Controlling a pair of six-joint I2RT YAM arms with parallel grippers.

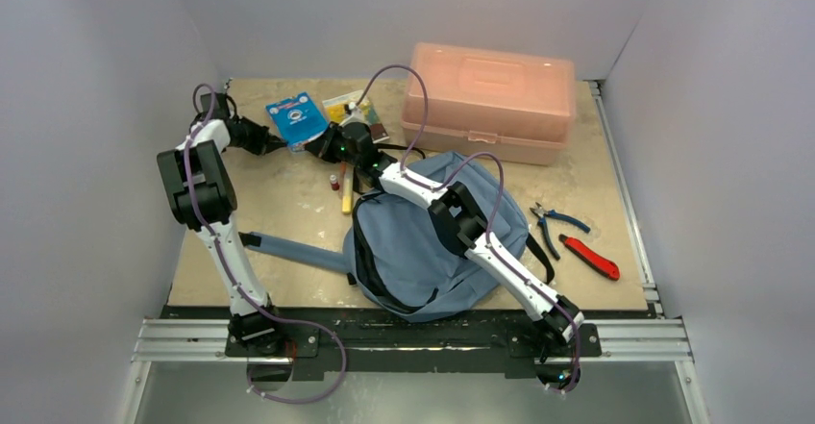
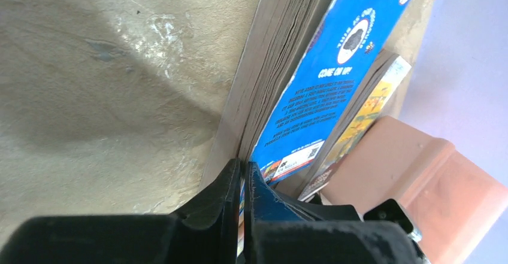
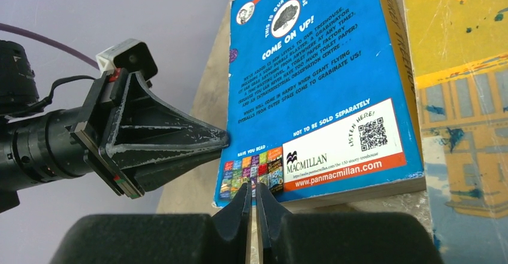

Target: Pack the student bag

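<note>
A blue book [image 1: 296, 116] [image 3: 311, 72] [image 2: 326, 78] lies on the table between the grippers. My left gripper [image 1: 281, 143] is shut, its tips against the book's page edge, nothing clearly between them. My right gripper [image 1: 313, 147] has its fingers nearly together at the book's near edge; what is between them is hidden. A yellow book [image 3: 461, 48] [image 2: 365, 114] lies beside the blue one. The blue-grey bag [image 1: 437, 280] lies open at the front centre, with a long blue-grey strip [image 1: 293, 249] reaching left.
A pink box [image 1: 490, 97] stands at the back right. Pliers [image 1: 557, 220] and a red tool [image 1: 588, 256] lie on the right. A yellow item [image 1: 346, 198] and a small red bottle [image 1: 334, 182] lie mid-table. The left front has clear room.
</note>
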